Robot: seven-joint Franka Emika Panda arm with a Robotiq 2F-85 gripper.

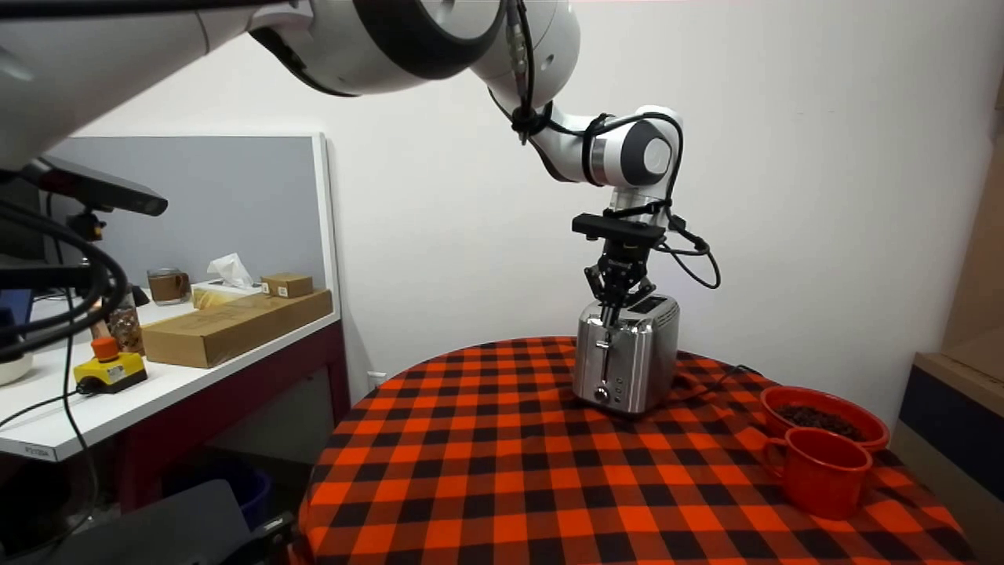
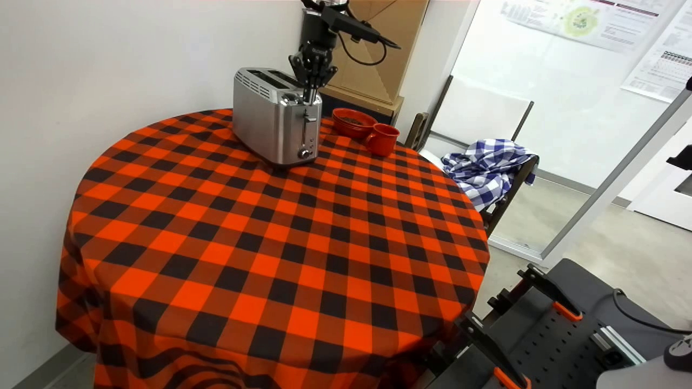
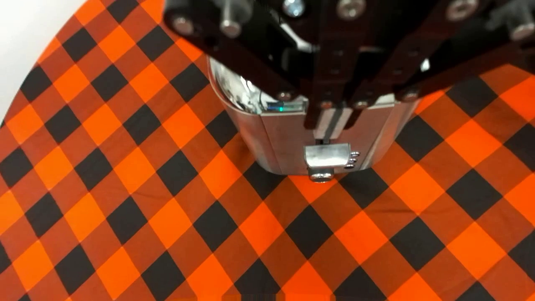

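A silver toaster (image 1: 649, 362) stands upright on the checked tablecloth, its two slots open on top. On its narrow front are a lever (image 2: 310, 119) and, lower down, a round knob (image 2: 303, 153). My gripper (image 1: 609, 320) points down at the toaster's front top edge, its fingertips just above the lever. Its fingers are together, with nothing visible between them. From the wrist view, the lever (image 3: 327, 155) shows just past the fingertips, and the gripper's body covers most of the toaster top. Whether the fingertips touch the lever, I cannot tell.
To the toaster's right sit a red bowl (image 1: 777, 405) of dark bits and a red mug (image 1: 820, 480). A black cord (image 1: 720, 378) runs behind the toaster. The wall (image 1: 471, 235) rises close behind. Most of the tablecloth (image 2: 259, 227) in front is bare.
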